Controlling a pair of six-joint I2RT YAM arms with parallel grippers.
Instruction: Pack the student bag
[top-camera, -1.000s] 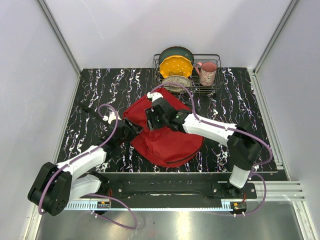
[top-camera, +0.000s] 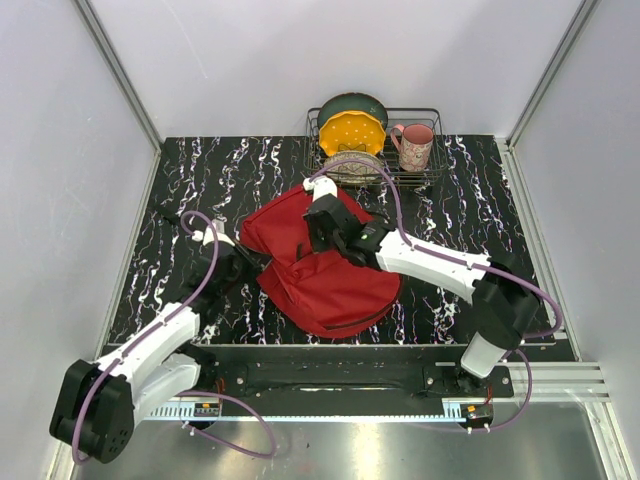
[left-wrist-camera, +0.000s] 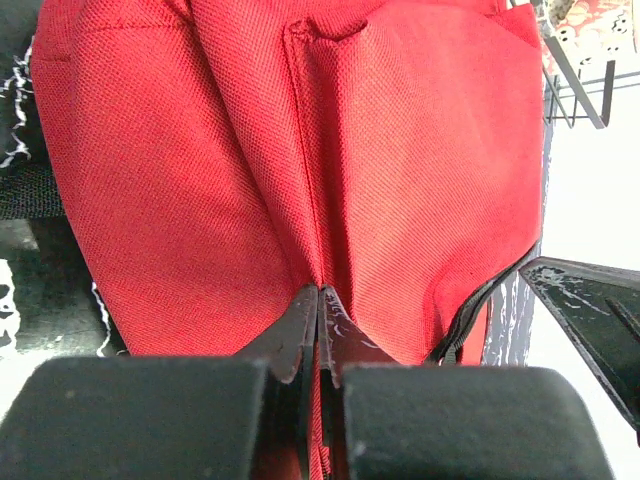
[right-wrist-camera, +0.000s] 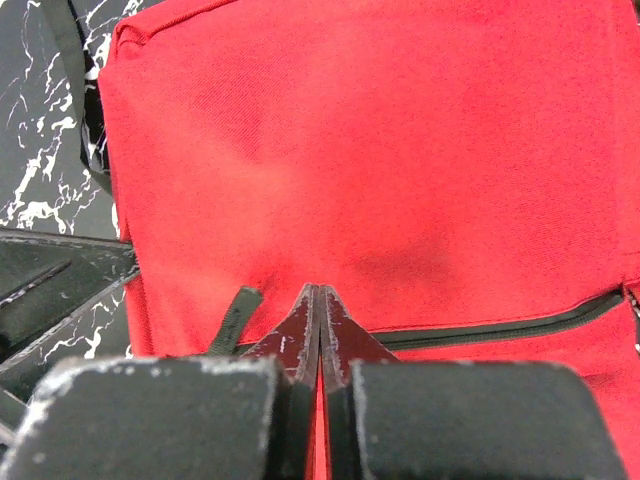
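The red bag (top-camera: 335, 290) lies flat across the middle of the counter, a black zipper (right-wrist-camera: 500, 331) running across its cloth. My left gripper is shut on a fold of the bag at its left side. In the right wrist view, my right gripper is shut with nothing between its fingers, just above the cloth. The black zipper pull (right-wrist-camera: 234, 320) lies outside those fingers, to their left. From above, the right gripper (top-camera: 314, 249) covers part of the zipper.
A wire dish rack (top-camera: 437, 160) with a yellow plate (top-camera: 352, 132) and a pink mug (top-camera: 414, 147) stands behind the bag. A black strap (right-wrist-camera: 72, 75) lies beside it on the dark marbled counter (top-camera: 180, 210). Counter to the right is free.
Both grippers have shut. My right gripper missed the black zipper pull, its fingers coming together just beside it. The bag and left gripper have moved slightly left, while the right gripper has shifted right, away from it.
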